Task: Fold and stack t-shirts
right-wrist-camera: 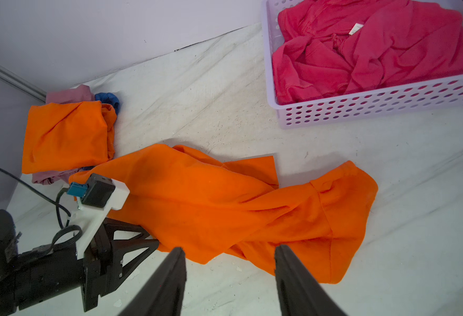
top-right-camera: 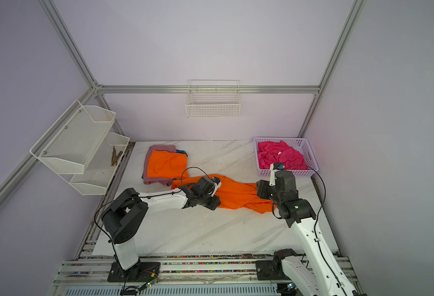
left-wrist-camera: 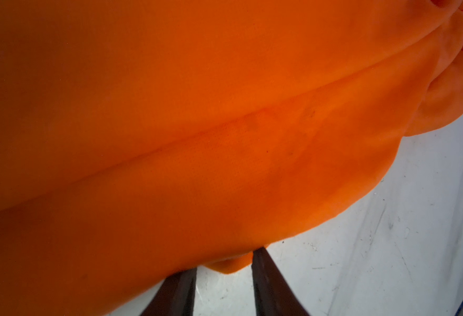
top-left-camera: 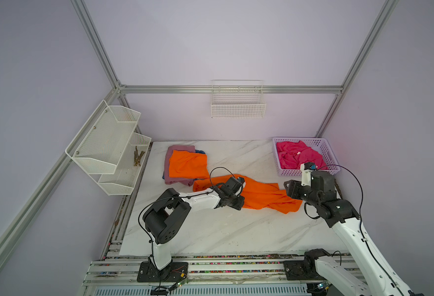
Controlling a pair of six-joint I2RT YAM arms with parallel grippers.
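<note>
An orange shirt (top-left-camera: 261, 196) (right-wrist-camera: 200, 200) lies loosely spread across the middle of the table. My left gripper (top-left-camera: 238, 199) is low at its near edge, open, its fingertips at the cloth's hem in the left wrist view. My right gripper (top-left-camera: 290, 190) hangs open above the shirt's right part, nothing between its fingers. At the back left a stack (top-left-camera: 187, 163) has an orange folded shirt on top of mauve and blue ones. Pink cloth (right-wrist-camera: 368, 47) lies in a lilac basket at the back right.
The basket's rim (right-wrist-camera: 269, 68) borders the back right of the table (top-left-camera: 226, 231), whose front strip is mostly clear. A white mesh shelf (top-left-camera: 103, 143) is on the left wall; a wire rack (top-left-camera: 238, 106) hangs on the back wall.
</note>
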